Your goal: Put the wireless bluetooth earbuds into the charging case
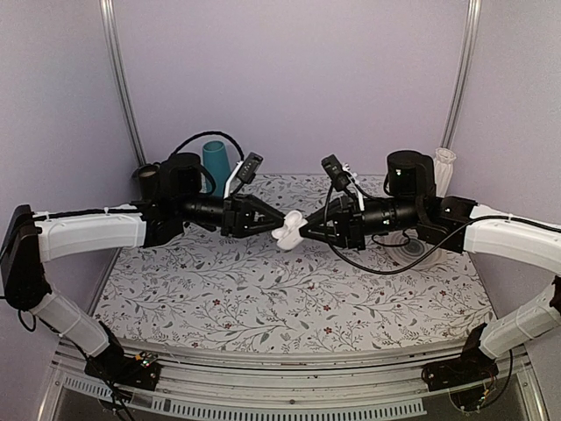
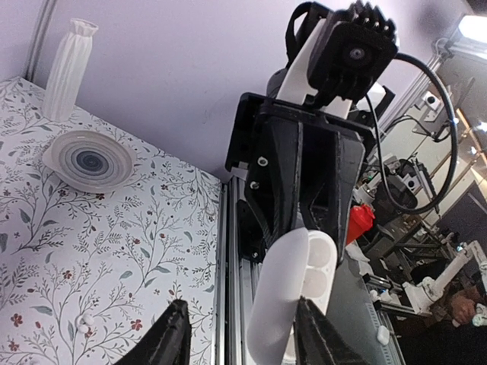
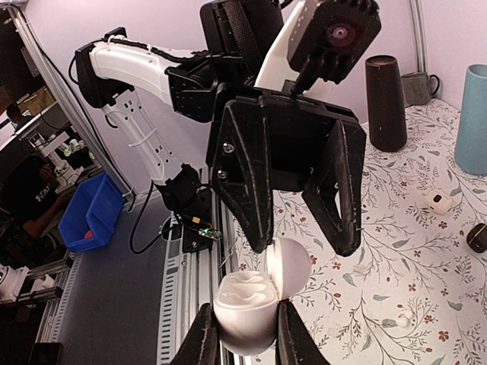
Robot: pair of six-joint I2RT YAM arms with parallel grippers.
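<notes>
In the top view the white charging case (image 1: 287,231) is held above the middle of the table, between the two arms. My right gripper is shut on its body; the lid (image 3: 292,266) stands raised. Empty-looking wells (image 2: 318,277) show inside the case in the left wrist view. My left gripper is part open, with one finger (image 2: 306,331) at the lid and the other apart from it; whether that finger presses on the lid is unclear. A small white piece, perhaps an earbud (image 3: 405,318), lies on the patterned table below.
A clear round dish (image 2: 90,161) and a ribbed white vase (image 2: 70,70) stand on the right side. At the back left are a blue cup (image 3: 473,120), a black cup (image 3: 386,103) and a grey mug (image 3: 416,88). The table's front middle is mostly free.
</notes>
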